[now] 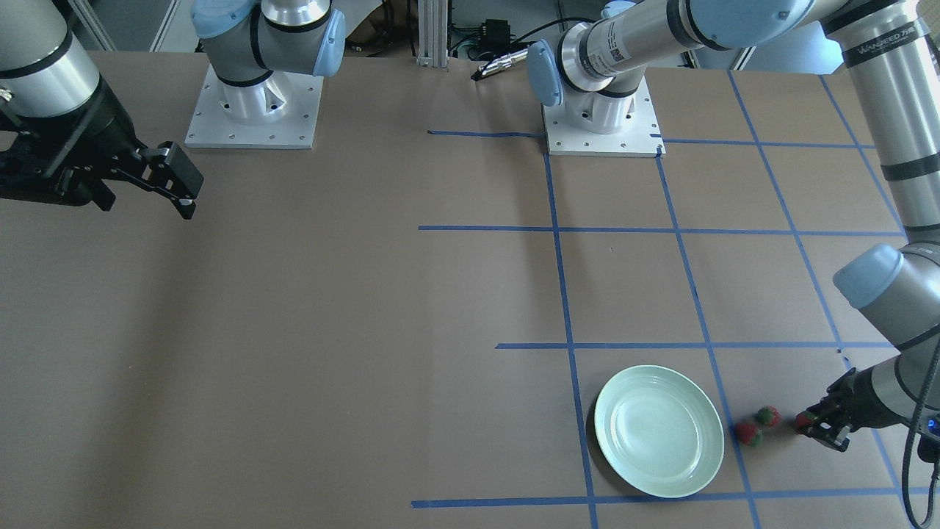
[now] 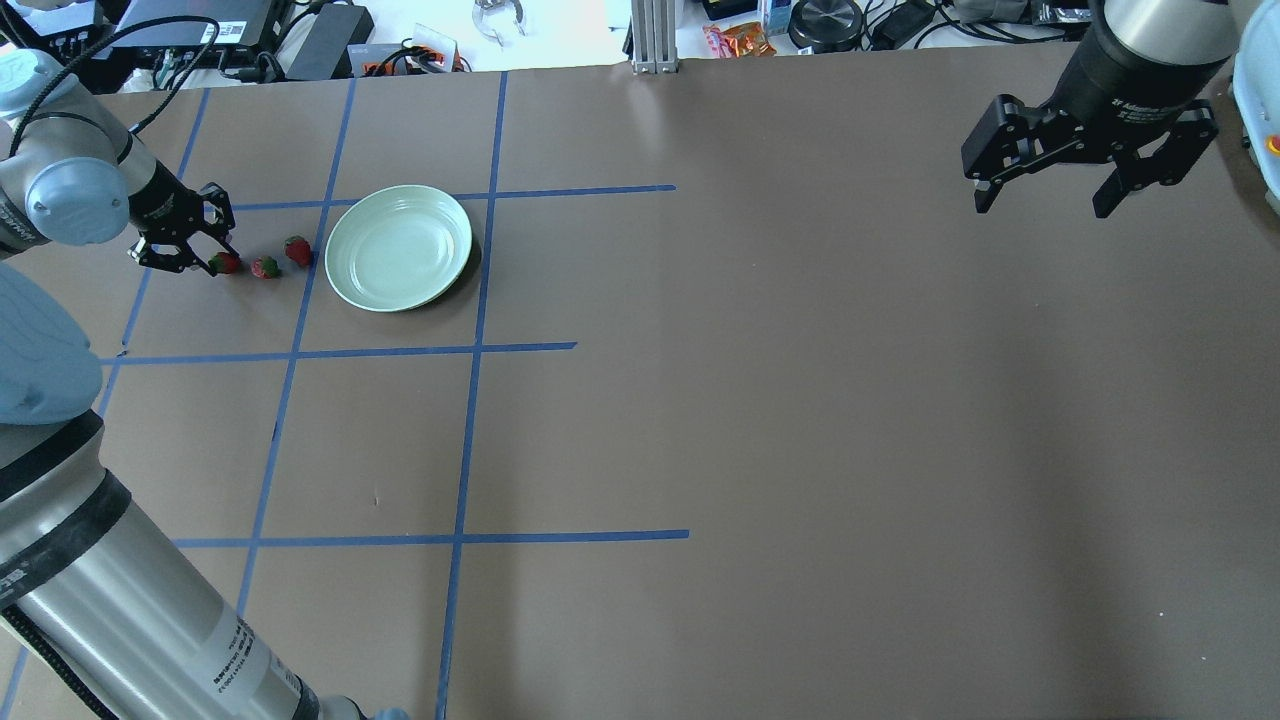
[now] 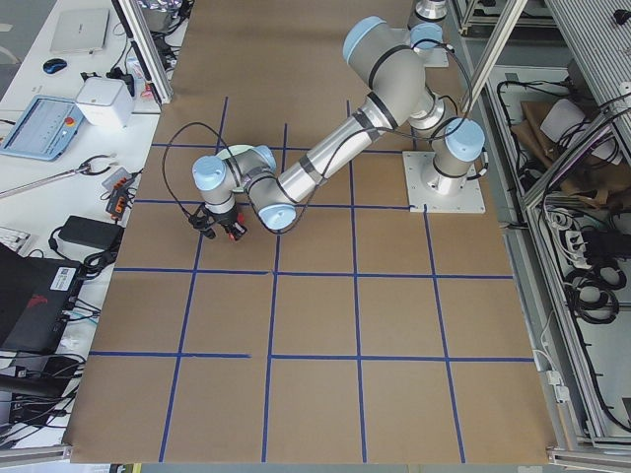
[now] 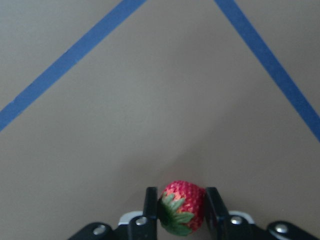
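Observation:
My gripper is closed on a red strawberry [image 4: 189,200] with a green leafy top, seen between the two black fingers in the left wrist view; it is low at the table in the front view [image 1: 806,423]. Two more strawberries lie beside it, one [image 1: 749,433] near the plate and one [image 1: 768,415] a little behind; the top view also shows the one behind [image 2: 265,268] and the one near the plate [image 2: 299,251]. A pale round plate [image 1: 659,430] rests on the table just beside them, empty.
Blue tape lines [image 2: 576,188] grid the tabletop. A second arm's black gripper [image 2: 1080,144] hangs at the far side. Arm bases [image 1: 604,141] stand at the back. The middle of the table is clear.

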